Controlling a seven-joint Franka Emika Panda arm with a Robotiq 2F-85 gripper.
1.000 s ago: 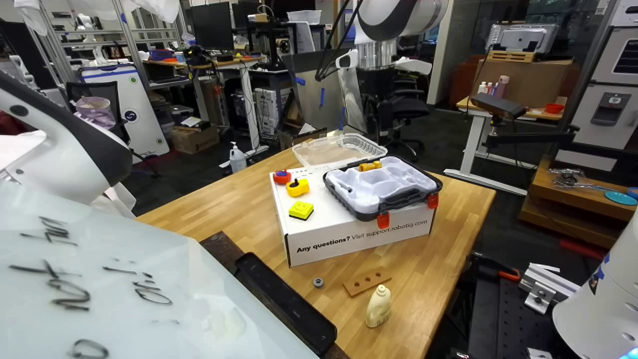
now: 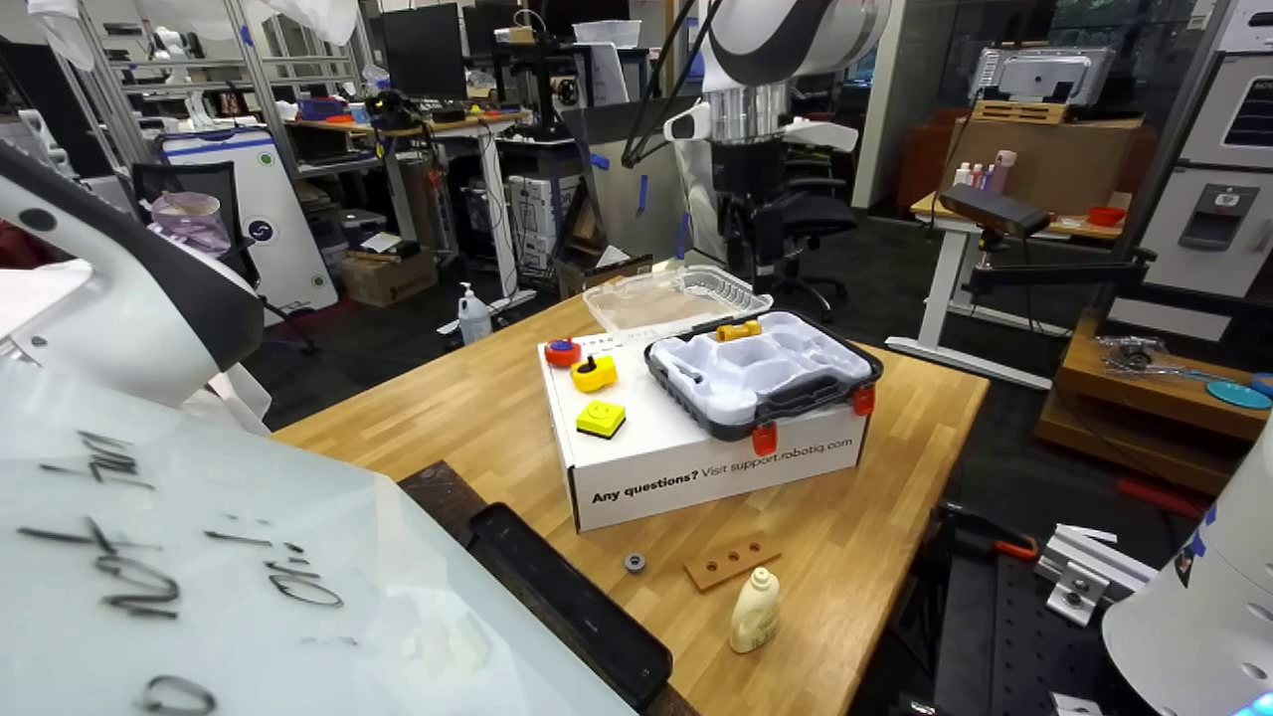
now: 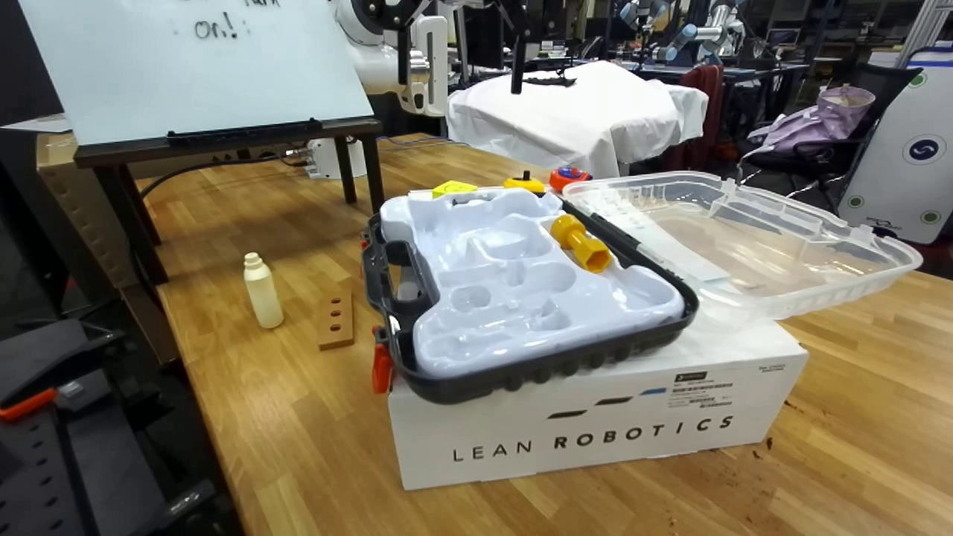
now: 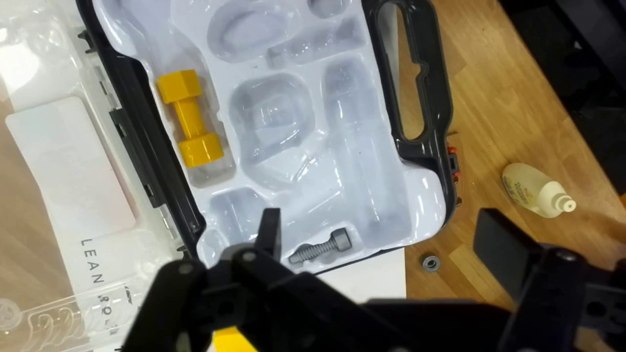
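Note:
My gripper stands open above the scene, its two dark fingers spread wide with nothing between them. Below it in the wrist view lies an open toolbox with a moulded grey-white tray (image 4: 328, 158). In the tray rest a yellow double-ended piece (image 4: 190, 119) and a grey bolt (image 4: 321, 246). The toolbox sits on a white cardboard box (image 2: 716, 477). On that box's other end are a yellow sponge-like block (image 2: 600, 419), a yellow toy (image 2: 593, 374) and a red-and-blue one (image 2: 562, 352). On the tabletop are a cream bottle (image 2: 754, 611), standing upright, a brown strip with holes (image 2: 733, 562) and a small grey nut (image 2: 635, 562).
A clear lid (image 3: 786, 241) spreads out behind the toolbox. A whiteboard (image 3: 205, 71) on a dark stand borders the table. Bare wooden tabletop (image 3: 304, 429) surrounds the bottle and brown strip, ending at an edge beside a black perforated rail (image 3: 45, 473).
In exterior view 1 the arm has shifted very slightly to the left. The objects on the table and box look the same.

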